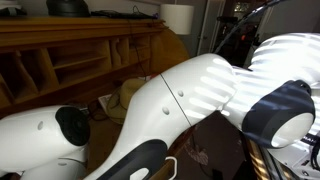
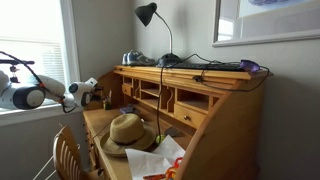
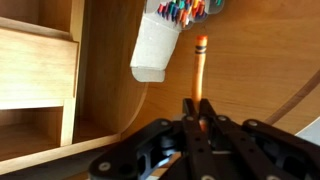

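Note:
An orange crayon (image 3: 199, 72) points up the wrist view, its lower end between the dark fingertips of my gripper, which is shut on it. Past the crayon, an open crayon box (image 3: 155, 50) lies with its flap out, several coloured crayons (image 3: 182, 12) showing at its mouth. In exterior view 2 my gripper (image 2: 97, 92) is at the far left end of the wooden desk, too small for its grip to be read. Exterior view 1 shows only white arm links, with the gripper hidden.
Wooden cubbies (image 3: 35, 75) stand close to the left in the wrist view. A straw hat (image 2: 128, 130) and white paper (image 2: 155, 160) with an orange-red object (image 2: 172, 172) occupy the nearer desktop. A black lamp (image 2: 147, 14) rises from the upper shelf.

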